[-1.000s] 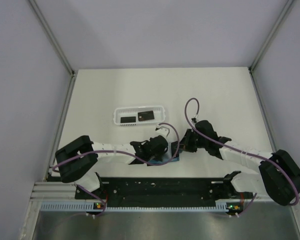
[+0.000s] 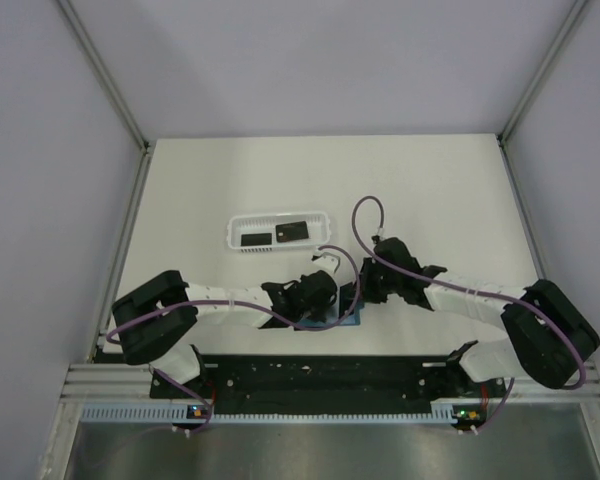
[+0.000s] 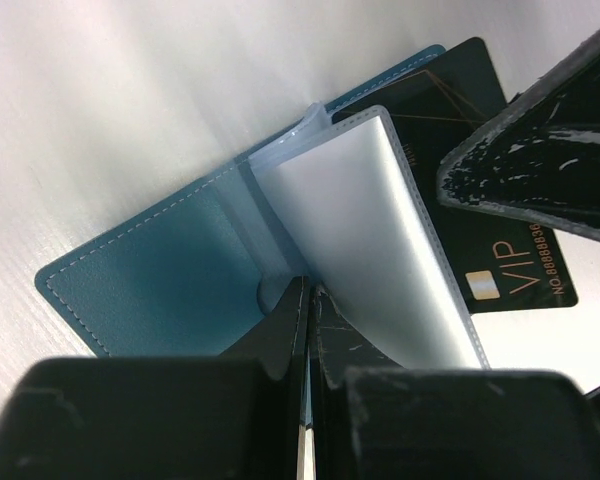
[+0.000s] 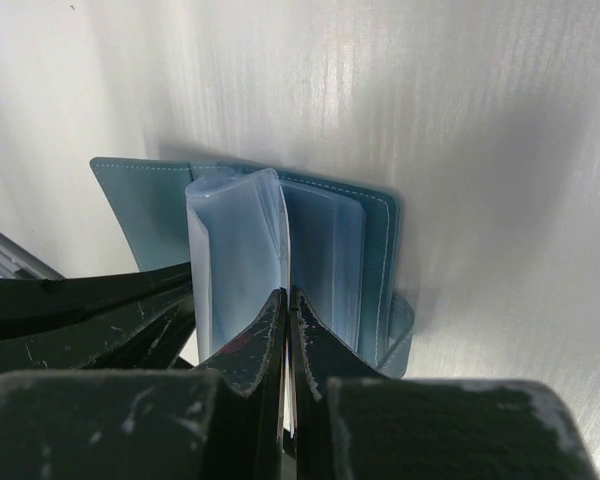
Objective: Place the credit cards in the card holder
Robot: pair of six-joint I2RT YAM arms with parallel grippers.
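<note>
The blue card holder (image 3: pixel 160 290) lies open on the table, its clear sleeves raised. A black VIP card (image 3: pixel 520 270) sits at the sleeve's side in the left wrist view. My left gripper is shut at the sleeve over the holder; nothing clearly shows between its fingers. My right gripper is also shut, its tips at the edge of a sleeve (image 4: pixel 235 250); whether it pinches that edge is unclear. In the top view both grippers meet over the holder and hide most of it.
A white basket (image 2: pixel 254 220) holding two dark cards (image 2: pixel 292 231) stands behind the arms. The back of the table (image 2: pixel 430 170) and both far sides are clear.
The left arm stays about where it was.
</note>
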